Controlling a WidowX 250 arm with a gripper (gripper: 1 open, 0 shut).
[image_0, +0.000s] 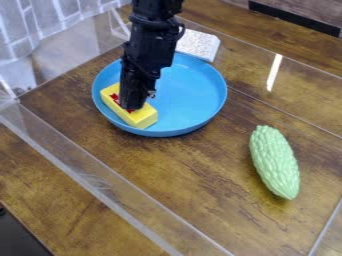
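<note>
A black robot arm reaches down from the top of the camera view. Its gripper (131, 98) is low over the left part of a blue plate (187, 105), at a yellow box with a red label (135, 115) lying there. The gripper looks narrow and shut; whether it touches the box, or has anything between its fingertips, cannot be made out, as the dark fingers overlap the box.
A green bitter melon (274, 160) lies on the wooden table (201, 200) to the right. A white textured block (198, 46) stands behind the plate. Clear plastic walls edge the left side. The front middle is clear.
</note>
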